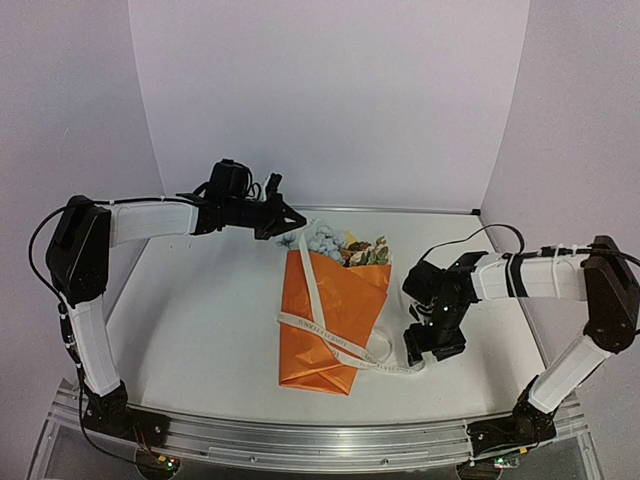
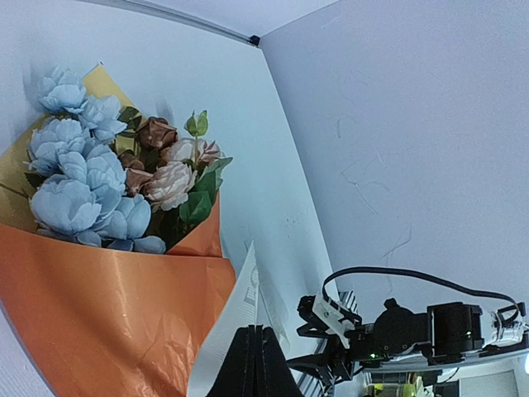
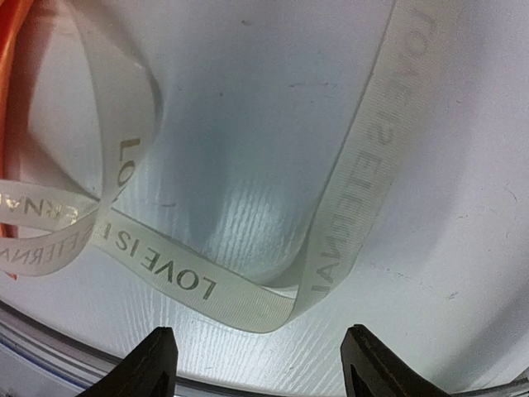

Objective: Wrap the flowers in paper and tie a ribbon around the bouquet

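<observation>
The bouquet of fake flowers, wrapped in orange paper (image 1: 332,290), lies on the table with blue, pink and brown blooms (image 2: 70,178) at its top. A white printed ribbon (image 1: 312,285) crosses the wrap, one strand rising to my left gripper (image 1: 304,222). In the left wrist view the fingertips (image 2: 254,351) are together on the ribbon's end, which stands up beside the paper. My right gripper is open low over the table, right of the bouquet. Ahead of its fingers the ribbon (image 3: 248,310) bends in a loop, with nothing between them.
A metal rail (image 1: 300,430) runs along the table's front edge. Walls close in the back and both sides. Bare white table (image 1: 210,330) lies left of the bouquet, and some to the right.
</observation>
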